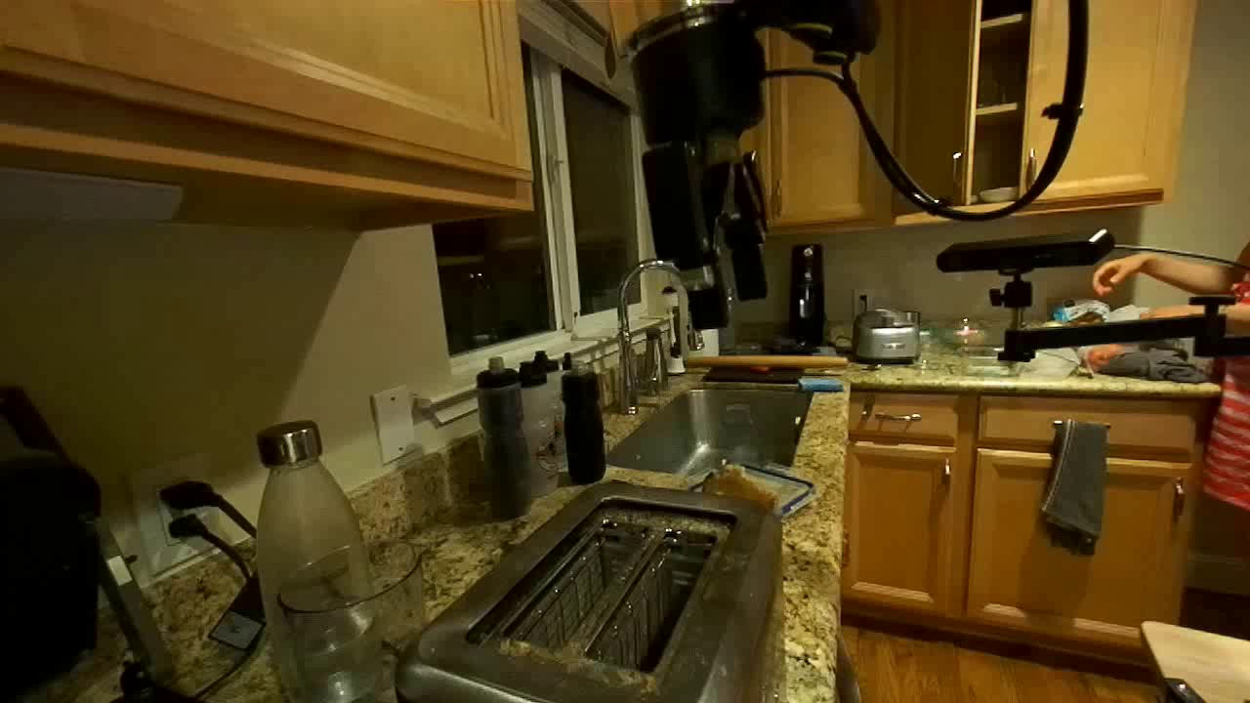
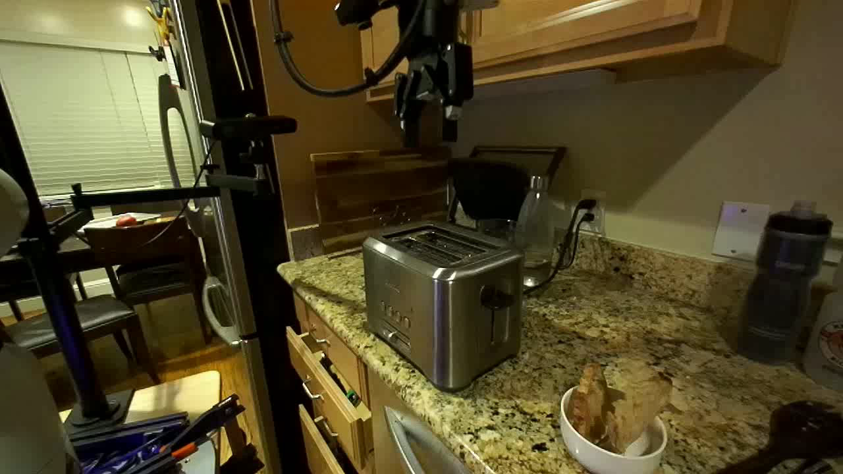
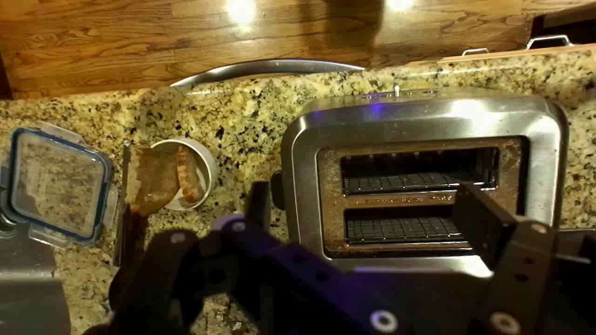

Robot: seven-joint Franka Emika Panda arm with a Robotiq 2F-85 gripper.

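Observation:
My gripper hangs open above the counter, its fingers spread wide with nothing between them. Beneath it in the wrist view stands a silver two-slot toaster [image 3: 424,114]; both slots look empty. Seen from the side, the toaster [image 2: 411,308] sits well below the gripper [image 2: 429,134], and its lever faces the bowl. A white bowl [image 2: 612,461] at the front right holds slices of bread [image 2: 636,399] that lean out over its rim. From above, the bread [image 3: 187,176] and bowl [image 3: 209,167] lie to the toaster's left.
A clear blue-rimmed lid [image 3: 58,184] lies near the sink [image 1: 750,422]. Along the wall stand a glass bottle [image 1: 307,504], a drinking glass [image 1: 352,621] and dark bottles [image 1: 504,445]. Upper cabinets [image 1: 270,82] overhang the counter. Bare granite [image 2: 553,347] separates toaster and bowl.

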